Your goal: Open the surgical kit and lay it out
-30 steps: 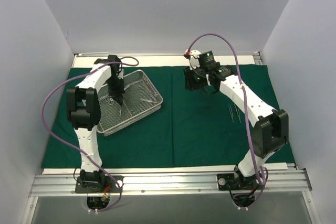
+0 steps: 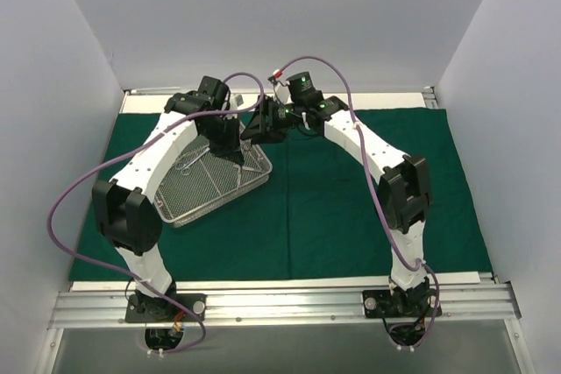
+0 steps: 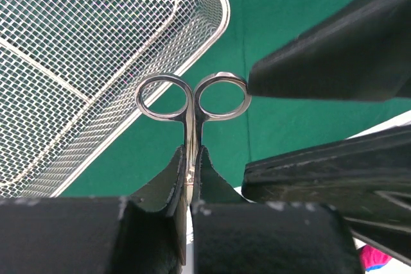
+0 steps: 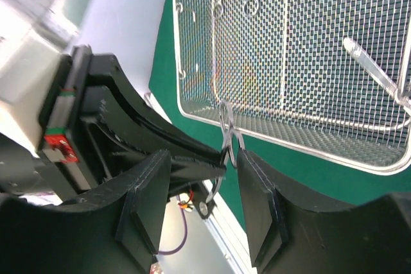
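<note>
My left gripper (image 2: 231, 143) holds a pair of scissors (image 3: 212, 113) upright by the shank, shut on it above the wire tray's (image 2: 202, 216) right side. My right gripper (image 2: 254, 129) has come close to it from the right. In the left wrist view its dark fingers (image 3: 334, 62) stand apart beside the scissor rings; in the right wrist view they flank the handles (image 4: 228, 126), part open, apparently not closed on them. More scissor-like instruments (image 4: 250, 1) and a scalpel-like piece (image 4: 366, 65) lie in the tray.
Green cloth (image 2: 368, 216) covers the table, largely bare to the right of the tray, though the right arm hides part of it. Grey walls stand at the sides and back, and a white edge runs along the front.
Both grippers have moved together: the left rose and shifted right with the scissors, and the right came leftward to meet it over the tray's edge.
</note>
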